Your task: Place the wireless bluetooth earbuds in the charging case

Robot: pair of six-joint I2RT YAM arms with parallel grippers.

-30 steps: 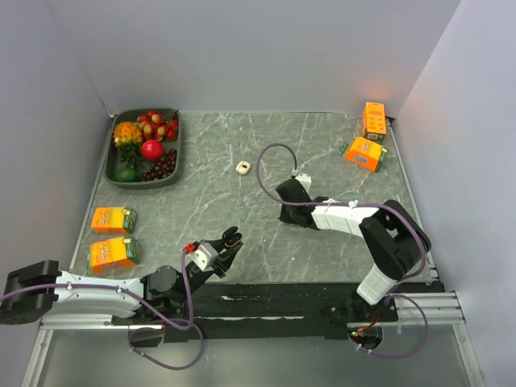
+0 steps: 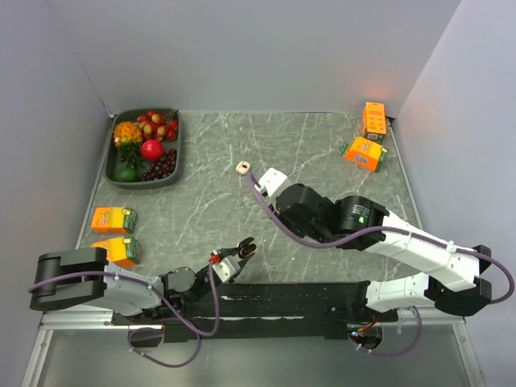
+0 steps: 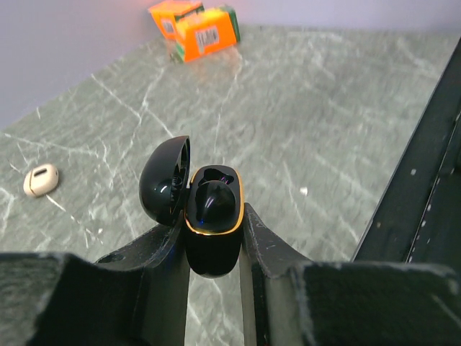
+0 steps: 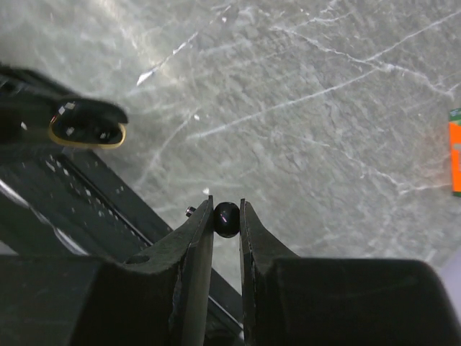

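Observation:
The open black charging case, lid up, is held in my left gripper, shut on it low at the front of the top view; the same case (image 4: 86, 128) shows at upper left in the right wrist view. My right gripper is shut on a small black earbud (image 4: 226, 216), raised over the worktop to the right of the case and apart from it. In the top view the right arm hides its own fingertips.
A white mouse-like object (image 2: 243, 168) lies mid-table. A fruit tray (image 2: 142, 181) stands back left, orange boxes (image 2: 364, 151) lie at both sides. The marble worktop (image 2: 201, 201) is otherwise clear; a dark edge runs along the front.
My right arm has risen sharply toward the top camera, appearing much larger, and swung its body rightward. My left arm and the case have shifted slightly right and down in the top view.

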